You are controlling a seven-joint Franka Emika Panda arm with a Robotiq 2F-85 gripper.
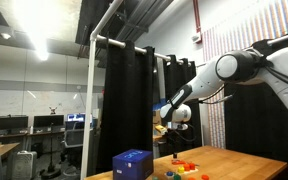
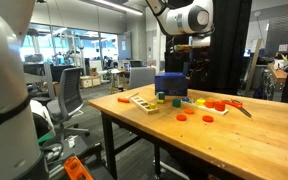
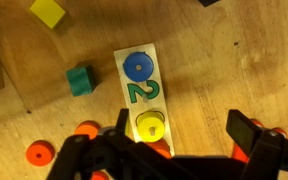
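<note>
From the wrist camera I look down on a wooden board (image 3: pixel 136 89) with a green number 2 on it. One end carries a blue disc (image 3: pixel 138 66), the other a yellow piece (image 3: pixel 150 126). My gripper is open above the table, its dark fingers wide apart at the lower edge of the view. The yellow piece and its end of the board show between them. Loose on the wood lie a green cube (image 3: pixel 81 80), a yellow cube (image 3: pixel 48 12) and an orange-red disc (image 3: pixel 40 153). In the second exterior view the gripper (image 2: pixel 193 65) hangs over the far part of the table.
A blue box (image 1: pixel 133 164) stands at the table's end. A wooden tray (image 2: pixel 144 102) lies near the table's left side, and several red discs are scattered around. Much of the tabletop (image 2: pixel 249 140) is bare. Black curtains hang behind.
</note>
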